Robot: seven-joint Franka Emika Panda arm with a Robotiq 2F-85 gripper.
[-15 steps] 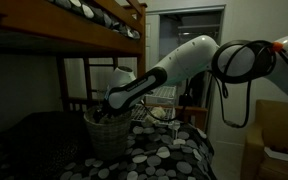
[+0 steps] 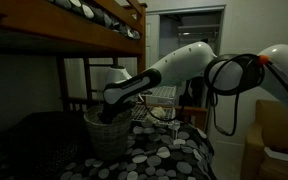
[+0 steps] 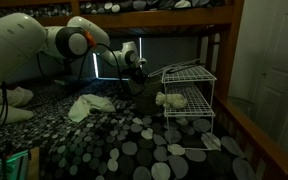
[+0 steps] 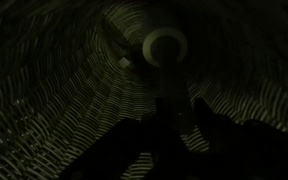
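Note:
A tall woven basket [image 2: 108, 136] stands on the dotted bedding, and my arm reaches down into its mouth from the right. Woven walls [image 4: 59, 115] surround my gripper in the wrist view. Its fingers show as dark shapes low in that view, spaced apart, with a dark form between them that I cannot make out. Farther in, a pale round object [image 4: 165, 47] with a dark centre lies beyond the fingers. Whether the fingers touch it is too dark to tell. Both exterior views leave the fingertips hidden.
A white wire rack [image 3: 188, 100] stands on the bed, with a pale bundled item [image 3: 171, 100] on one of its shelves. White cloth [image 3: 91, 107] lies on the bedding. An upper bunk rail [image 2: 94, 35] runs above the basket. A tan armchair [image 2: 276, 140] is at right.
The arm's raised middle section has dipped a little over the last second, and the hand sits slightly lower at the basket's mouth. The basket appears to have stayed in place.

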